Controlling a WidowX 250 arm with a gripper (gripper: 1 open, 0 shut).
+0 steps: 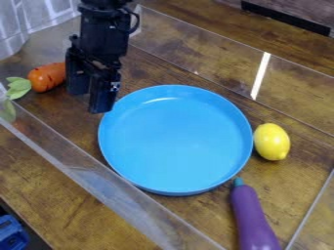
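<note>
My black gripper [92, 86] hangs at the upper left, open, just left of a blue plate [175, 142] and right of an orange carrot [49, 77] with green leaves. A yellow lemon [271, 142] lies right of the plate, and a purple eggplant [253, 217] lies at the lower right.
The wooden table [209, 68] has clear room behind the plate. A transparent strip runs diagonally across the lower left, with a blue object [8, 234] at the bottom left corner.
</note>
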